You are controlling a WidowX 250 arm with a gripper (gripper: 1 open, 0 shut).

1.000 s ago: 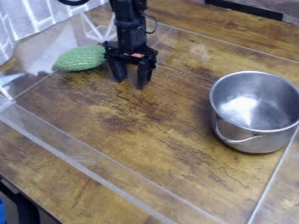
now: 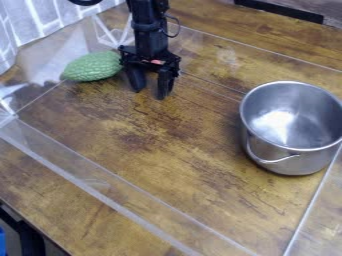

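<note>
My black gripper (image 2: 150, 75) hangs low over the wooden table at the upper middle, its fingers spread apart. A small pinkish-red bit shows behind it, too hidden to identify. Just left of the gripper lies a green, bumpy oblong object (image 2: 91, 66), like a vegetable, close to the left finger; whether they touch I cannot tell.
A large steel pot (image 2: 290, 130) with a side handle stands at the right. The wooden table (image 2: 147, 160) is clear in the middle and front. Transparent walls border the area, and a pale cloth hangs at the upper left.
</note>
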